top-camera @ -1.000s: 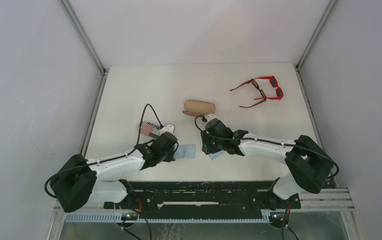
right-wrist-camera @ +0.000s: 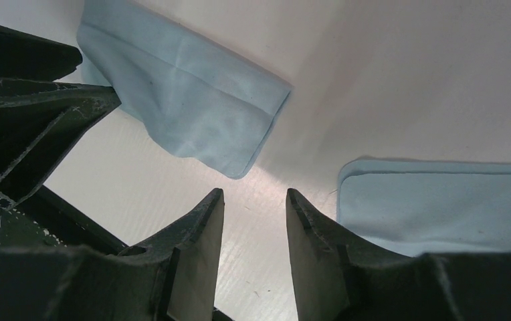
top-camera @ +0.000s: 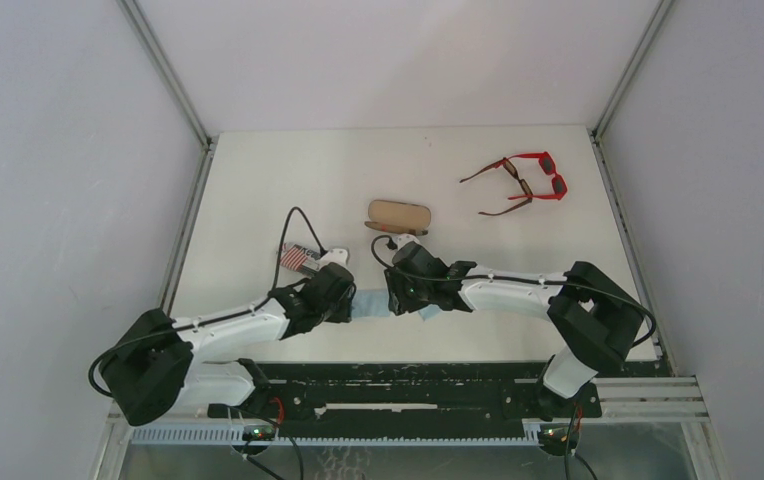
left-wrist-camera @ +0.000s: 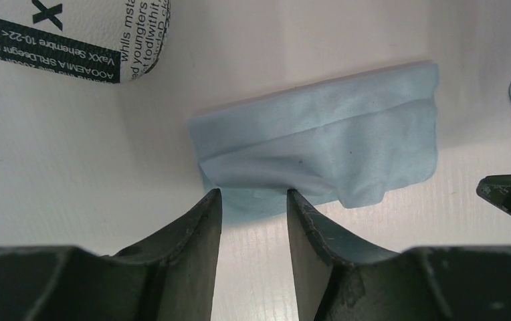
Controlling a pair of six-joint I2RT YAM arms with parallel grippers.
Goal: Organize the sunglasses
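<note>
A folded light-blue cloth (top-camera: 370,303) (left-wrist-camera: 320,134) (right-wrist-camera: 199,107) lies between my arms at the front of the table. My left gripper (top-camera: 343,310) is over its near edge, fingertips apart, open. My right gripper (top-camera: 398,302) hovers just beside that cloth, part open with nothing between its fingertips. A second folded cloth (top-camera: 431,312) (right-wrist-camera: 440,200) lies to its right. Red sunglasses (top-camera: 548,165) and brown sunglasses (top-camera: 526,186) lie overlapping at the back right. A tan case (top-camera: 398,213) lies at the middle.
A striped printed packet (top-camera: 296,258) (left-wrist-camera: 72,33) lies behind my left gripper, partly hidden by the arm. The back left of the table is clear. Walls bound both sides.
My right arm is farther left than a second ago, nearer the first cloth and my left gripper. The left arm has barely moved.
</note>
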